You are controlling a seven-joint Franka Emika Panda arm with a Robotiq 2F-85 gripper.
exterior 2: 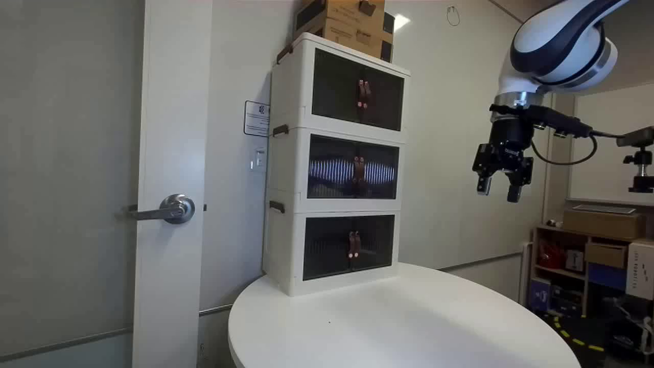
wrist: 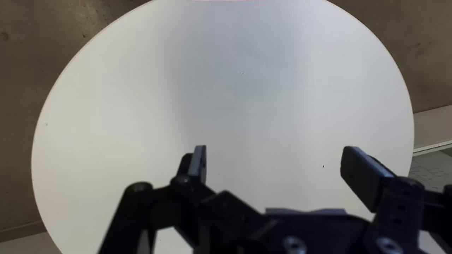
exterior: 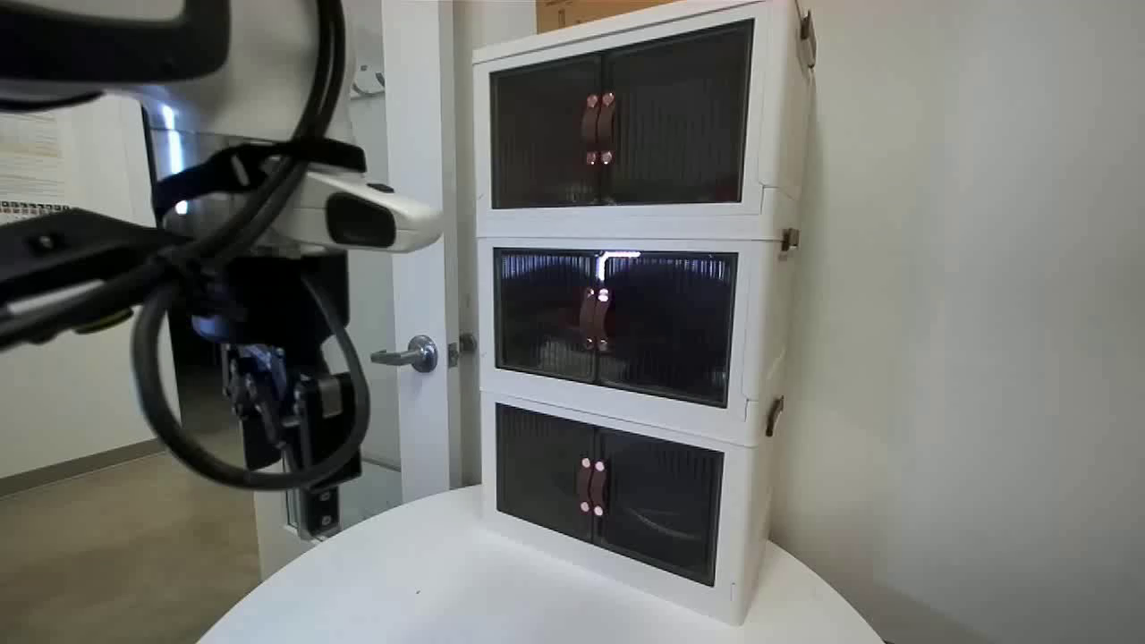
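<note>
A white cabinet (exterior 2: 294,245) of three stacked units stands on a round white table (exterior 2: 392,319). Each unit has a pair of dark ribbed doors with two brown strap handles at the middle: the top handles (exterior: 598,129), the middle handles (exterior: 595,318) and the lower handles (exterior: 591,487). All the doors look closed. High over the table, away from the cabinet, my gripper (exterior 2: 498,189) points down with its fingers wide apart. Seen from the wrist, the gripper is open, and only bare tabletop shows beneath its gap.
Cardboard boxes (exterior 2: 352,27) sit on top of the cabinet. A door with a metal lever handle (exterior 2: 174,209) stands to one side of it, and a wall runs along the other. The tabletop in front is clear. A shelf (exterior 2: 567,270) stands farther back.
</note>
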